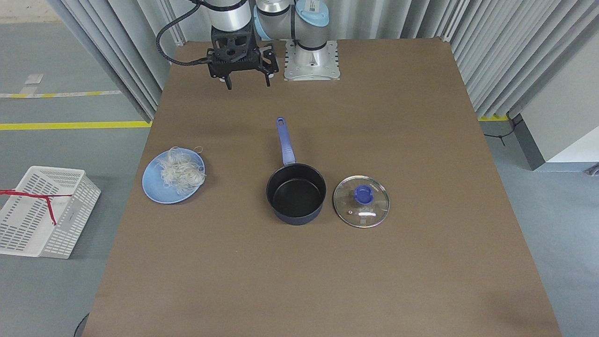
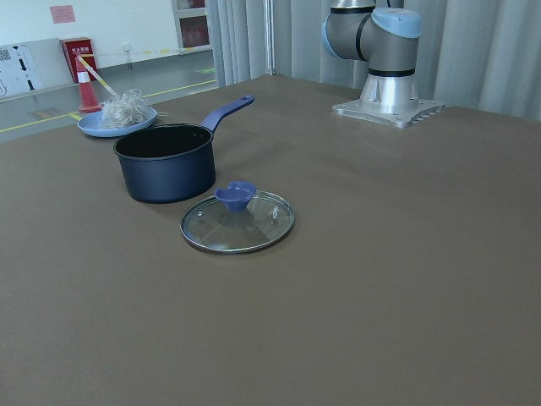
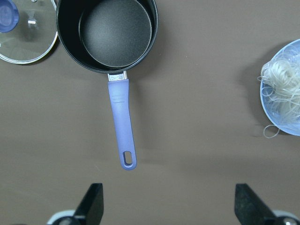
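Observation:
A dark saucepan (image 1: 295,194) with a blue handle (image 3: 120,115) stands mid-table, empty. Its glass lid (image 1: 361,210) with a blue knob (image 2: 236,195) lies beside it. A blue plate (image 1: 157,182) holds a tangle of white strands (image 3: 281,86), off to the pot's other side. My gripper (image 1: 248,84) hangs at the back of the table, above and behind the pot's handle, open; in the wrist view its two black fingers are wide apart at the bottom edge with nothing between them.
The arm's base (image 1: 311,70) is fixed at the table's back edge. A white basket (image 1: 67,224) sits off the table at the left. The front and right of the brown table (image 1: 427,264) are clear.

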